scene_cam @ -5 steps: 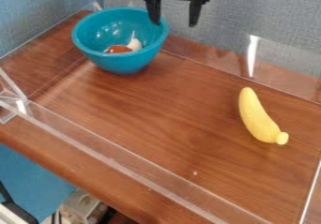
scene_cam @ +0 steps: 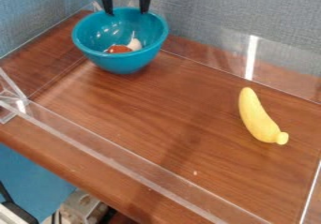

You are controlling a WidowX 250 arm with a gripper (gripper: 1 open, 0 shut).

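Observation:
A teal bowl [scene_cam: 103, 59] stands at the back left of the wooden table, with a red item [scene_cam: 119, 49] and a pale piece [scene_cam: 133, 43] inside. My black gripper [scene_cam: 127, 7] hangs above the bowl's back part at the top edge of the view, open, nothing visible between its fingers. A yellow banana [scene_cam: 258, 117] lies on the right side of the table.
The middle of the wooden table [scene_cam: 163, 125] is bare. Clear low walls edge the table at front, left and back, with grey padded panels behind. The front left drops away to a blue surface.
My gripper has moved leftward, from above the right of the bowl to over it. The bowl and banana stay in place.

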